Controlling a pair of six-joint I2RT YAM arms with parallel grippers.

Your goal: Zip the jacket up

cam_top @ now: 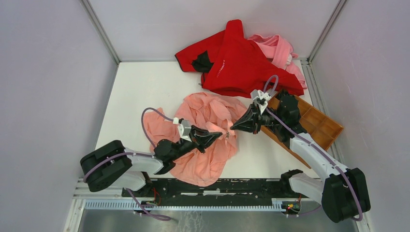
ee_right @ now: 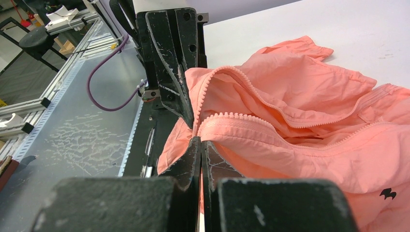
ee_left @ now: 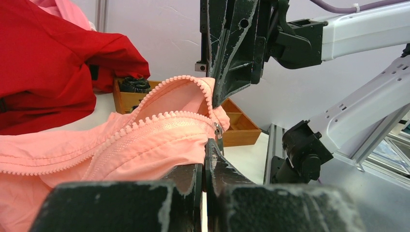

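Note:
The salmon-pink jacket (cam_top: 205,166) lies crumpled mid-table, its front edges raised between my two grippers. In the left wrist view, both toothed zipper edges (ee_left: 162,116) curve together near a small metal zipper slider (ee_left: 218,129). My left gripper is shut on the jacket's fabric, close below the slider. Across from it, my right gripper is shut, its tips against the raised zipper edge; whether cloth is pinched there cannot be told. Further along, the two edges lie apart, seen in the right wrist view.
A red garment (cam_top: 237,63) and a pink one (cam_top: 278,50) lie at the back. A wooden compartment box (cam_top: 316,123) stands close behind the right arm. The table's left side (cam_top: 133,96) is bare.

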